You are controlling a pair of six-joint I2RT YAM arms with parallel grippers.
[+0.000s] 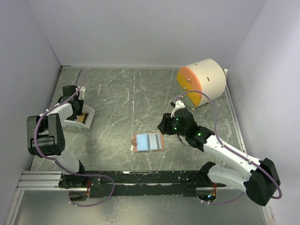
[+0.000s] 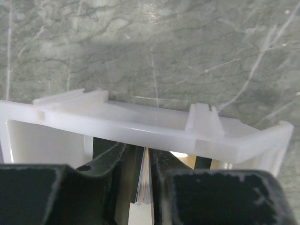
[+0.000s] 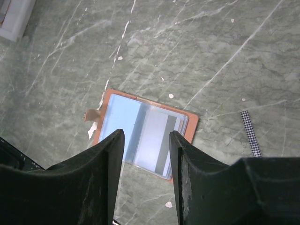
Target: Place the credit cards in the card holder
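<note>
The open card holder [image 1: 149, 142], brown-edged with a blue panel and clear pockets, lies flat at the table's front middle. In the right wrist view the same card holder [image 3: 119, 115] shows below my right gripper, whose fingers stand apart with nothing between them. At the far left, a white box [image 1: 87, 122] holds cards. My left gripper reaches down into it, fingers close together around thin cards [image 2: 145, 180] seen edge-on. A narrow gap shows between the fingers; whether they pinch the cards is unclear. Another golden card [image 2: 187, 160] shows behind them.
A cream drum-shaped container [image 1: 208, 82] with an orange and yellow front stands at the back right. A dark checkered strip [image 3: 251, 133] lies right of the card holder. Between box and card holder the marble table [image 1: 117, 108] is clear.
</note>
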